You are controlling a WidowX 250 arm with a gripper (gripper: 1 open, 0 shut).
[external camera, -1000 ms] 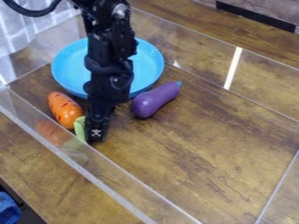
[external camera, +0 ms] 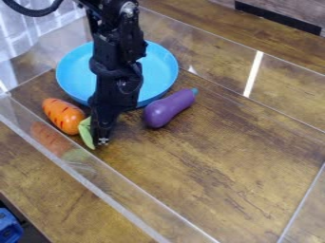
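Observation:
My gripper reaches down from the top, its fingertips low beside the green top of an orange toy carrot on the left. The fingers look shut; whether anything thin sits between them is hard to tell. A blue round plate lies behind the arm, partly hidden by it. A purple toy eggplant lies just right of the gripper.
Clear plastic barrier edges run along the left and front of the wooden surface. The right side of the surface is clear. A blue object shows at the lower left corner.
Over the last second my gripper has shifted slightly up and back, and the carrot with its green top sits a little higher and further left in the view.

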